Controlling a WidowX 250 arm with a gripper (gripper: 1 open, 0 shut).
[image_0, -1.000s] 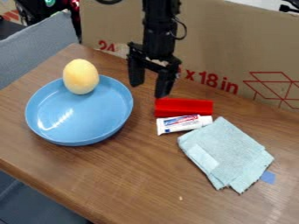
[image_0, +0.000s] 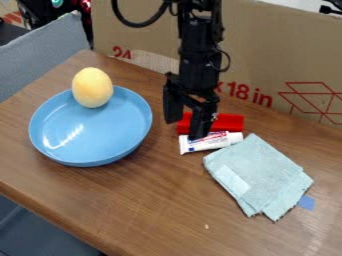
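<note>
My black gripper (image_0: 186, 118) hangs low over a red object (image_0: 223, 122) on the wooden table, its fingers coming down around the object's left part. Whether the fingers grip it is not clear. A white tube (image_0: 209, 141) with blue and red print lies just in front of the red object. To the left are a blue plate (image_0: 88, 128) and a yellow oval object (image_0: 92, 87) at the plate's back edge.
A folded light-blue cloth (image_0: 261, 175) lies at the front right. A cardboard box (image_0: 281, 60) stands along the back. The front middle of the wooden table (image_0: 160, 210) is clear.
My gripper has come down and a little to the right from above the table onto the red object's left part. The objects on the table look unmoved.
</note>
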